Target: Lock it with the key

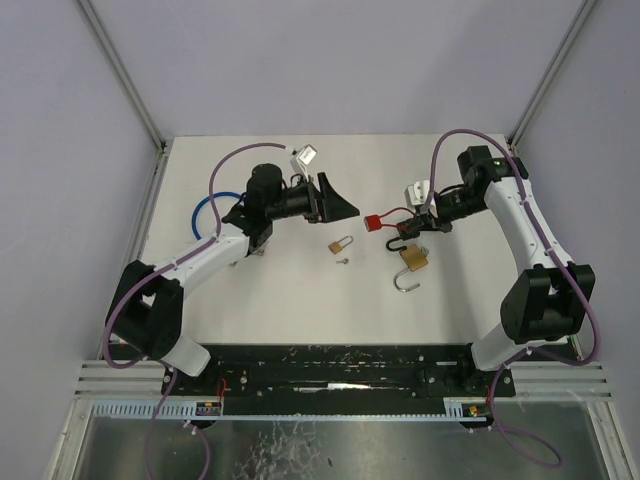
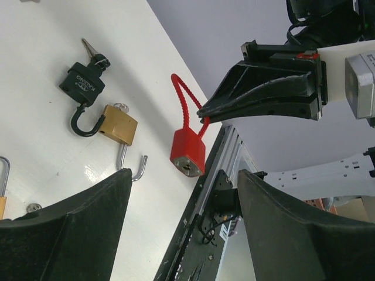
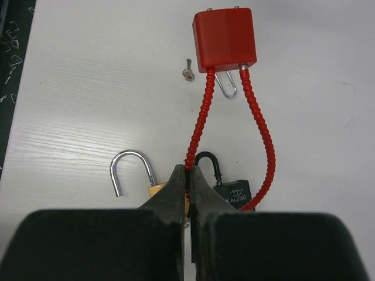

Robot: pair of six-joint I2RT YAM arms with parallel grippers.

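A red cable padlock hangs in the air from my right gripper [image 1: 404, 229], which is shut on its red cable; in the right wrist view the red body [image 3: 224, 38] is at the top. My left gripper [image 1: 335, 200] stands open just left of and behind the red lock, with nothing between its fingers. Below lie a black padlock [image 2: 82, 84] with a key in it, a brass padlock [image 2: 118, 123] with its shackle open, and a small loose key [image 3: 188, 74].
A smaller brass padlock [image 1: 336, 246] lies at mid-table. A blue cable [image 1: 197, 213] and small metal items lie at the left, partly under the left arm. The front and back of the white table [image 1: 280, 310] are mostly clear.
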